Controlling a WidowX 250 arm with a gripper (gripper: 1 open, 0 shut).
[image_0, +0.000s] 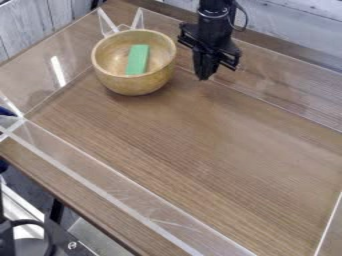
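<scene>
A round tan bowl (134, 82) sits on the wooden table toward the upper left, with a green block (136, 60) inside it. The black gripper (205, 70) hangs just right of the bowl, apart from it and over bare wood. It looks shut, with nothing visible between its fingers, though they are small in this view.
A clear object with two points (120, 22) stands behind the bowl. A pale wall (301, 25) borders the back. The table (214, 170) is clear across the middle and right. Dark cables and a metal rail lie along the lower left edge.
</scene>
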